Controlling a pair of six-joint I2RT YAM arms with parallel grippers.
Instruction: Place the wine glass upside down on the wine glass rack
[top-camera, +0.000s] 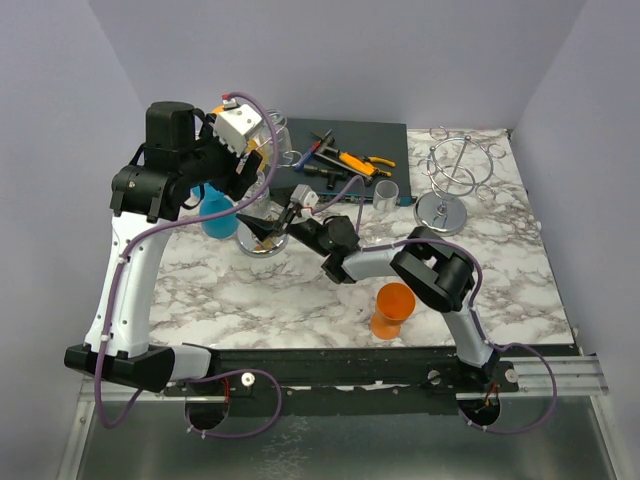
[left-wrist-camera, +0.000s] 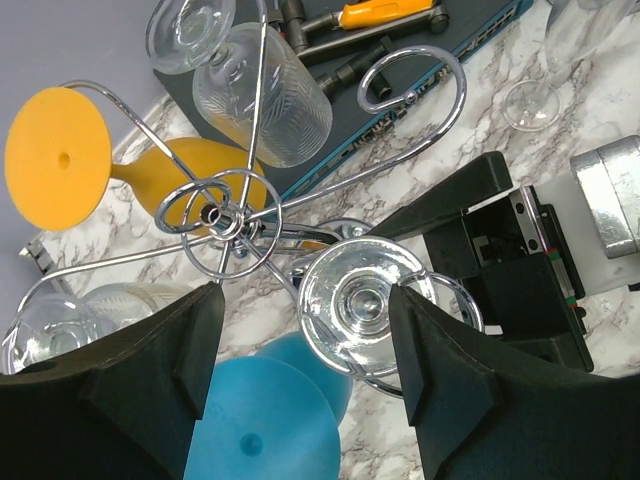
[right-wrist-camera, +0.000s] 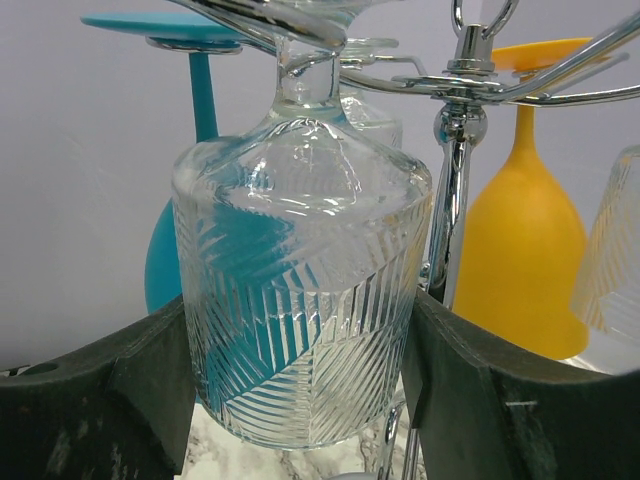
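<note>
In the right wrist view my right gripper is shut on an upside-down clear glass (right-wrist-camera: 295, 250), whose stem rises to the wire arms of the chrome rack (right-wrist-camera: 458, 150). From above, in the left wrist view, that glass's round foot (left-wrist-camera: 355, 305) sits within a wire loop of the rack (left-wrist-camera: 230, 225); whether it bears on the wire I cannot tell. My left gripper is part open over the foot and loop, its fingers either side, with nothing visibly held between them.
Yellow (left-wrist-camera: 60, 150), blue (left-wrist-camera: 255, 430) and other clear glasses hang on the same rack. An empty second rack (top-camera: 450, 185) stands at the right. A tool mat (top-camera: 350, 140) lies behind; an orange cup (top-camera: 390, 310) is at the front.
</note>
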